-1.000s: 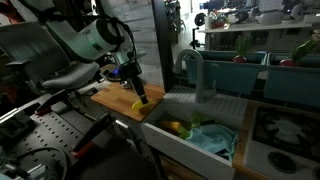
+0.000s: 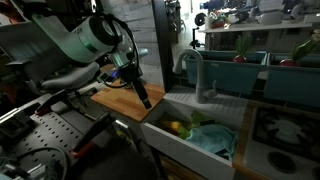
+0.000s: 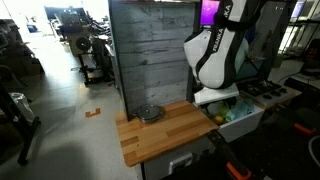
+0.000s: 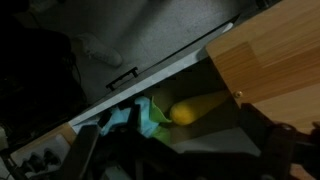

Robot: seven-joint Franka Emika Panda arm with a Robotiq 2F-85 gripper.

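My gripper stands open, its dark fingers apart at the lower part of the wrist view. Past the fingertips, a yellow-orange item (image 4: 197, 107) lies in the sink basin (image 2: 212, 162) near the wooden counter's edge. Next to it are something green (image 4: 157, 112) and a crumpled light-blue cloth (image 4: 121, 116). Exterior view 1 has the cloth (image 2: 212, 138) at the basin's right and yellow-green items (image 2: 180, 129) at its left. In exterior view 2, a small yellow thing (image 3: 219, 119) shows at the basin's near end. Nothing is visible between the fingers.
A wooden counter (image 3: 165, 137) adjoins the basin, with a dark round pan (image 3: 148, 113) on it against the grey plank wall (image 3: 158, 65). The faucet (image 2: 199, 78) rises behind the basin. A stovetop (image 2: 283, 135) lies to the right, and planters (image 2: 225, 76) stand at the back.
In exterior view 1, a yellow item showed by the gripper over the wooden counter about a second ago. It no longer shows there. The arm has barely moved.
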